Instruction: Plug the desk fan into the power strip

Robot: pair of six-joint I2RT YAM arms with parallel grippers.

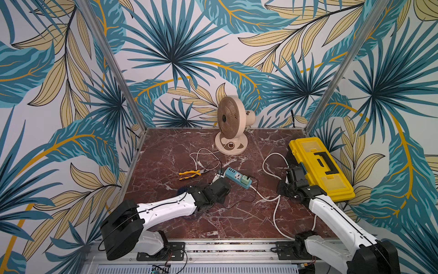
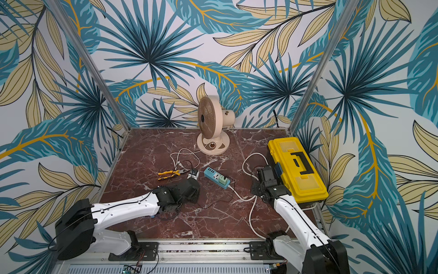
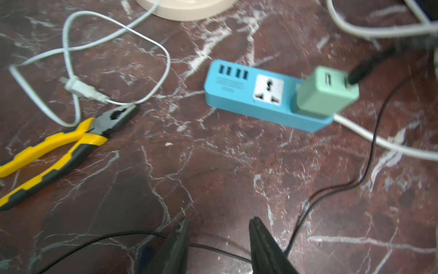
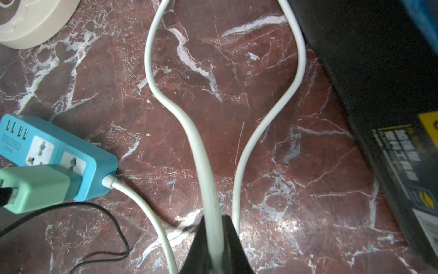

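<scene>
A beige desk fan (image 1: 230, 118) stands at the back. Its white plug (image 3: 84, 89) lies in a loop of cord beside yellow pliers (image 3: 86, 141). The blue power strip (image 3: 237, 82) carries a green adapter (image 3: 324, 93) with a black cable; an adjacent universal socket shows empty. My left gripper hangs over the table short of strip and pliers, fingers apart with the thin black cable visible between them. My right gripper is shut on the strip's white cable (image 4: 203, 173), right of the strip.
A yellow toolbox (image 2: 296, 169) stands along the right edge. A dark round object sits mostly behind my left arm at front left. Thin black cable (image 3: 328, 191) crosses the front. The back left of the table is clear.
</scene>
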